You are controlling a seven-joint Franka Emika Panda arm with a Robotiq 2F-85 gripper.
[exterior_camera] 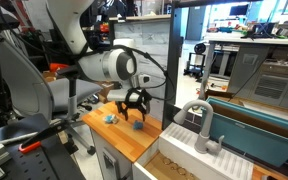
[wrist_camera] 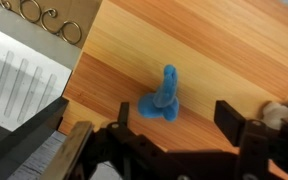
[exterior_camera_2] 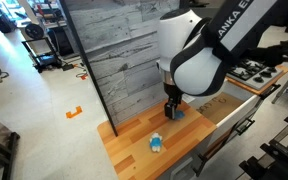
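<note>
A small blue figure-like piece (wrist_camera: 162, 97) rests on the wooden board (wrist_camera: 124, 60). My gripper is above it with its fingers well apart, one on either side of the piece, and neither visibly touches it. In exterior view 1 the gripper (exterior_camera: 133, 107) hangs just over the blue piece (exterior_camera: 137, 125). From the other side, exterior view 2 shows the blue piece (exterior_camera_2: 180, 115) close to the fingertips. A second, blue-and-white piece (exterior_camera_2: 156, 142) sits apart on the same board; in the wrist view only its pale part (wrist_camera: 280, 110) shows, at the right.
A grey-white board wall (exterior_camera_2: 139, 60) rises behind the wooden surface. Beside it lies an open white drawer (exterior_camera: 187, 165), with a grey tap (exterior_camera: 196, 112) and a teal bin (exterior_camera: 254, 130) further right. Metal rings on a strip (wrist_camera: 51, 15) lie near the board's edge.
</note>
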